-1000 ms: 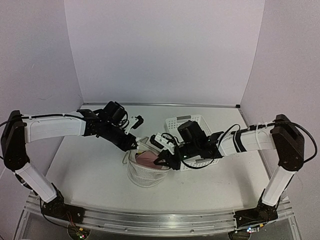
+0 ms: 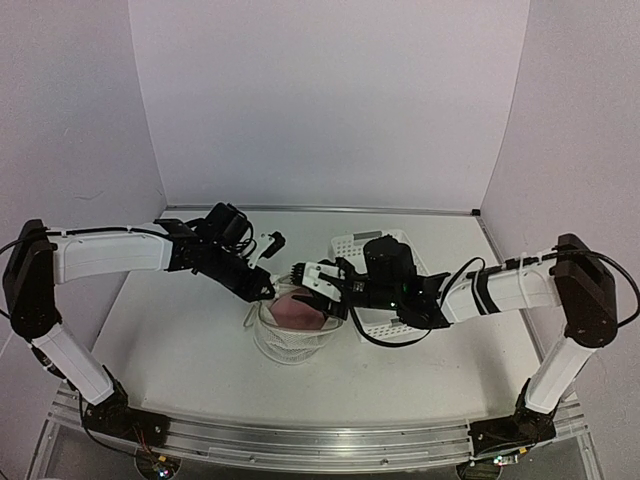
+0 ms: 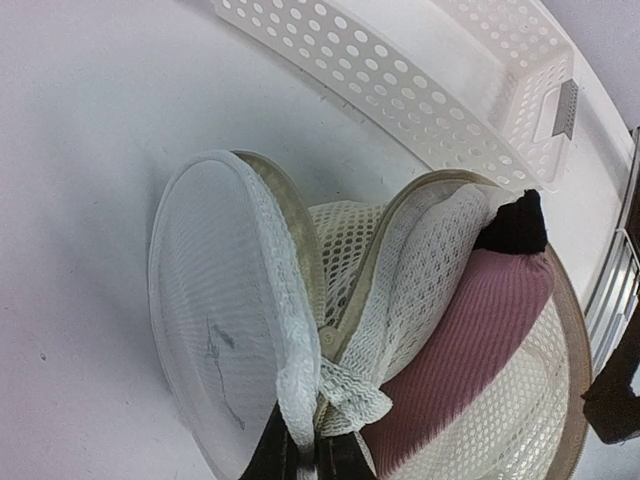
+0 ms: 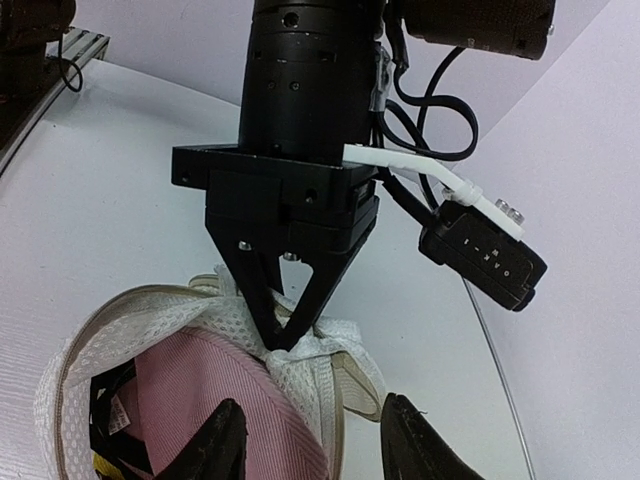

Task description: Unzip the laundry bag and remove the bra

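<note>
The white mesh laundry bag [image 2: 287, 346] lies unzipped on the table, its mouth gaping. Inside it a pink ribbed bra with a black end shows; in the right wrist view the bra [image 4: 205, 390] fills much of the opening, with black and yellow parts beside it. My left gripper is shut on the gathered mesh at the bag's rim. Above the bra, my right gripper stands part open, its fingers [image 4: 222, 440] apart with no cloth visibly pinched between them. Whether its tips touch the bra I cannot tell.
A white perforated basket [image 3: 420, 110] stands empty behind and right of the bag, partly under my right arm. The table [image 2: 180, 350] is clear to the left and in front.
My right gripper swung from the bag's right edge up and back, and now reaches further left over the bra. The bag's front rose. My left arm stayed nearly still.
</note>
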